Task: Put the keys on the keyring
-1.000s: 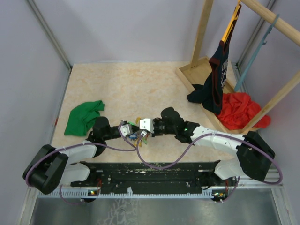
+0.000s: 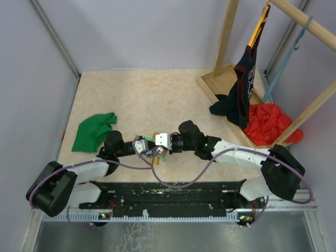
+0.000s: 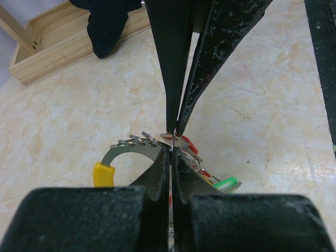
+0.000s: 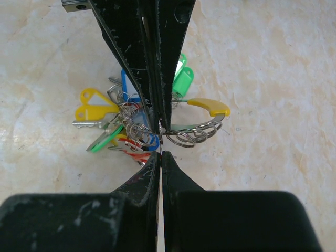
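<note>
Both grippers meet over a cluster of keys near the table's front middle. In the left wrist view my left gripper is shut on a thin metal ring (image 3: 172,140), with the tips of the right gripper just above, also closed on it. In the right wrist view my right gripper is shut at that thin metal ring, beside a curved holder with a yellow handle (image 4: 207,104) carrying several rings. Keys with yellow (image 4: 94,111), green (image 4: 182,81), blue and red tags lie beneath.
A green cloth (image 2: 92,131) lies at the left. A wooden frame (image 2: 226,42) with a hanging dark bag (image 2: 241,89) and red cloth (image 2: 270,126) stands at the right. The table's back middle is clear.
The right arm has shifted very slightly; otherwise the two grippers remain together over the keys.
</note>
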